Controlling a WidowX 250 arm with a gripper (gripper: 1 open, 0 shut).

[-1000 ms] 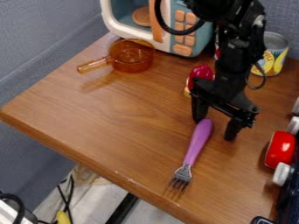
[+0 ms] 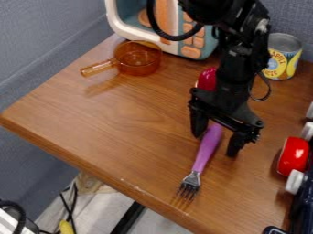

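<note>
The black gripper (image 2: 218, 137) is low over the table, its fingertips at either side of the purple handle of a fork (image 2: 203, 161), which lies with its silver tines toward the front of the table. Whether the fingers touch the handle is hard to tell. Part of a red round object (image 2: 206, 79) shows behind the arm.
At the back left are an amber pan (image 2: 137, 58) and a white and teal toy appliance (image 2: 128, 13). A can (image 2: 281, 60) stands at back right; red and dark objects (image 2: 292, 157) line the right edge. The table's (image 2: 86, 119) left half is clear except for the amber pan and the toy appliance.
The gripper has shifted slightly downward in the view, over the fork's handle, and its right finger sits a little farther left. The fork looks unmoved.
</note>
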